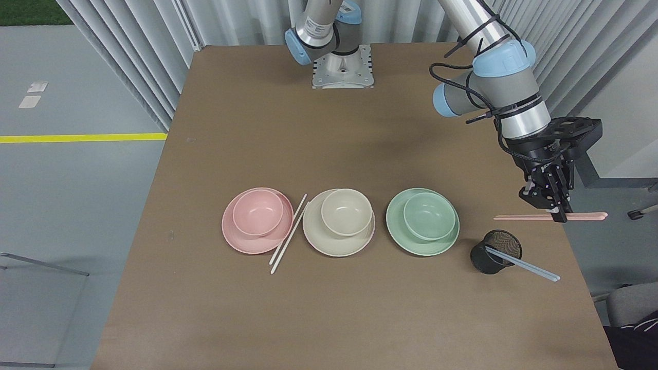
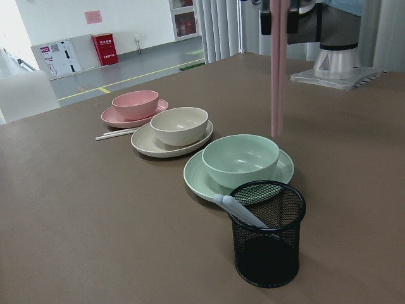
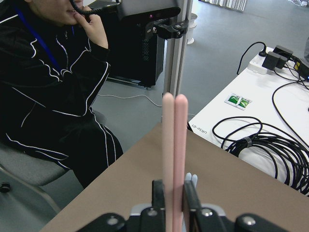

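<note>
My gripper (image 1: pixel 556 207) is shut on a pair of pink chopsticks (image 1: pixel 518 217), held over the table's right edge, behind a black mesh cup (image 1: pixel 488 259) holding pale blue chopsticks (image 1: pixel 531 267). A green bowl (image 1: pixel 429 215) on its plate, a cream bowl (image 1: pixel 346 211) on its plate and a pink bowl (image 1: pixel 257 211) on its plate stand in a row. White chopsticks (image 1: pixel 288 234) lie between the pink and cream plates. In the left view the pink chopsticks (image 2: pixel 277 76) hang upright above the green bowl's level.
The brown table (image 1: pixel 339 308) is clear in front and behind the row. My own arm's base (image 1: pixel 342 77) stands at the back. A seated person (image 3: pixel 53 96) is beyond the right edge and a white table (image 3: pixel 256 106) with coiled cables beyond the front edge.
</note>
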